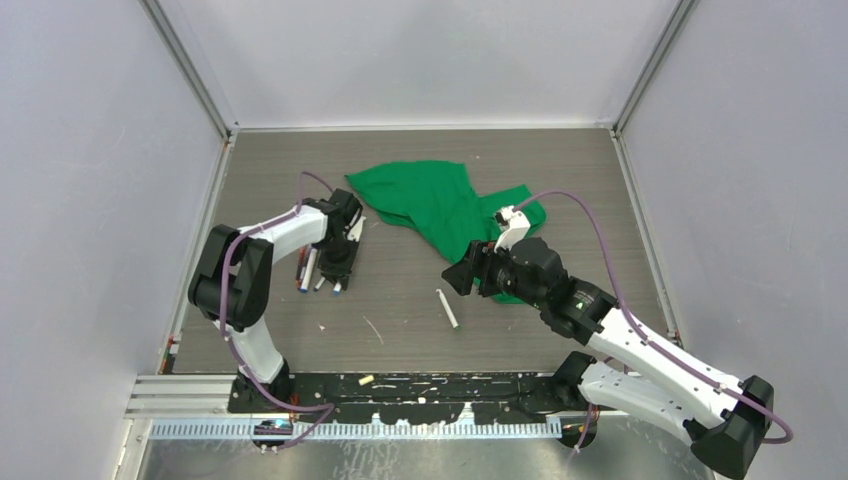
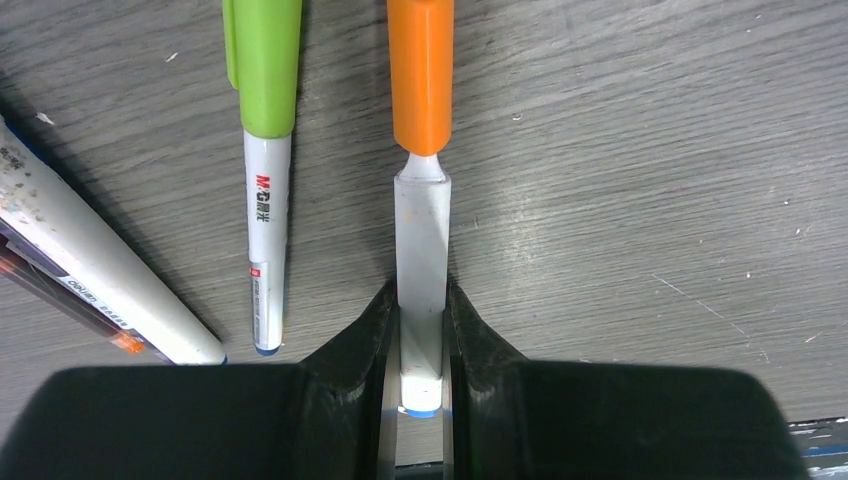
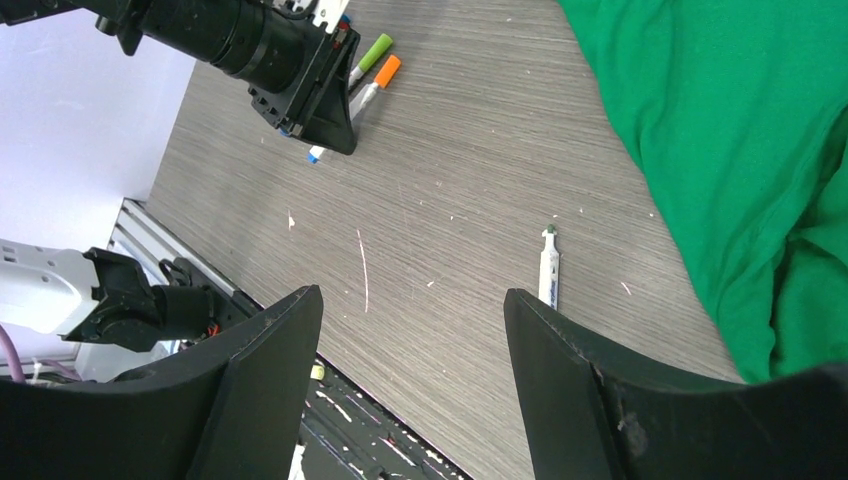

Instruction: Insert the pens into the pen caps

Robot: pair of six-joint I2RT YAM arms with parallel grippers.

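Note:
In the left wrist view, my left gripper is shut on a white-barrelled pen (image 2: 422, 235). An orange cap (image 2: 422, 85) lies in line with that pen and covers its tip; a narrow white neck still shows between cap and barrel. A green-capped pen (image 2: 265, 190) lies parallel on the left. Well to the right on the table rests a white pen (image 1: 448, 308) with its green nib (image 3: 550, 230) bare, no cap on it. My right gripper stands open above the table, its fingers empty, near that pen.
A thick white marker (image 2: 110, 255) and a dark reddish pen (image 2: 75, 300) lie left of the green-capped one. Crumpled green cloth (image 1: 430, 200) covers the back middle of the table. Between the arms the tabletop (image 1: 390, 290) is mostly bare.

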